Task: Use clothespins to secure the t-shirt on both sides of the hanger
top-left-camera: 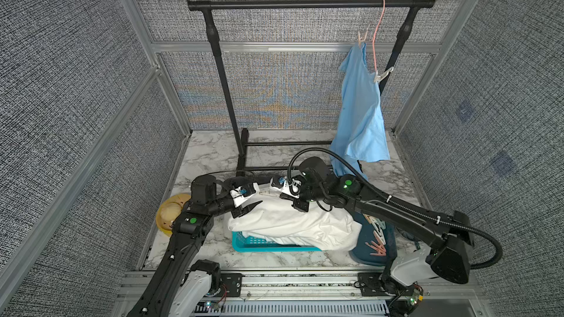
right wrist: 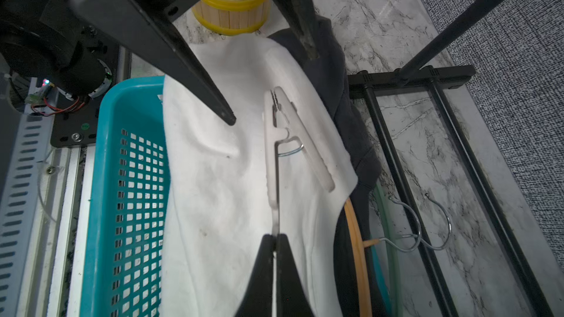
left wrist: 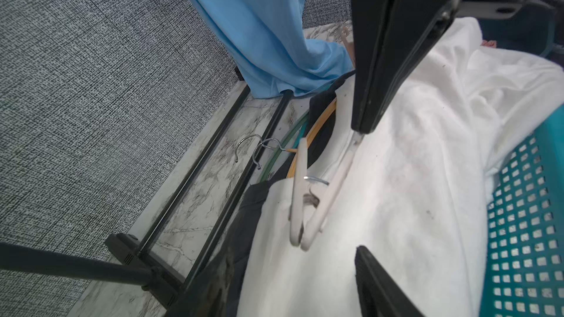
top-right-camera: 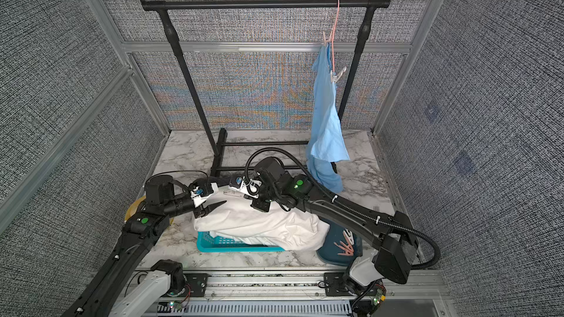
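Note:
My right gripper is shut on one handle of a pale clothespin (right wrist: 270, 158), which it holds over the white t-shirt (right wrist: 211, 187). My left gripper stands open facing that clothespin, with nothing between its fingers. The white shirt lies heaped on the teal basket (right wrist: 105, 211) over dark cloth (right wrist: 323, 76), with wooden and green hangers (right wrist: 352, 229) beneath at the side. A blue t-shirt (top-left-camera: 358, 111) hangs on a pink hanger (top-left-camera: 379, 17) on the rack, with clothespins at both shoulders.
The black rack (top-left-camera: 311, 4) stands behind the basket. A yellow bowl (top-left-camera: 167, 214) is at the left. A dark tray (top-left-camera: 367, 252) with several clothespins sits at the right, under my right arm. Both grippers are close together above the white shirt.

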